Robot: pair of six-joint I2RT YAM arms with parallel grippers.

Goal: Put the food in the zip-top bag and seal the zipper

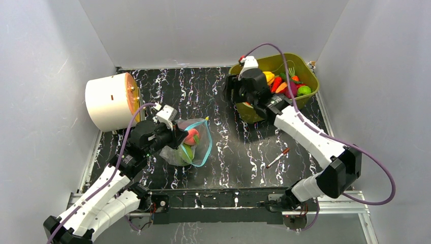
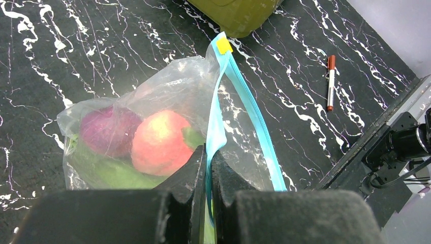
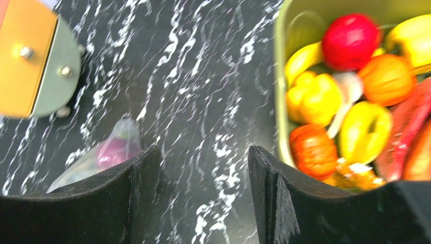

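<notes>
The clear zip top bag lies on the dark table in front of my left gripper. That gripper is shut on the near blue zipper edge, while the far blue strip stands away, leaving the mouth gaping. Inside are a peach-like fruit, a purple item and something green. A yellow slider sits at the zipper's end. My right gripper is open and empty, up by the near left side of the basket, well clear of the bag.
A green basket of several toy fruits and vegetables stands at the back right, partly covered by my right arm. A white cylinder lies at the left. A red-capped marker rests on the right; the middle table is bare.
</notes>
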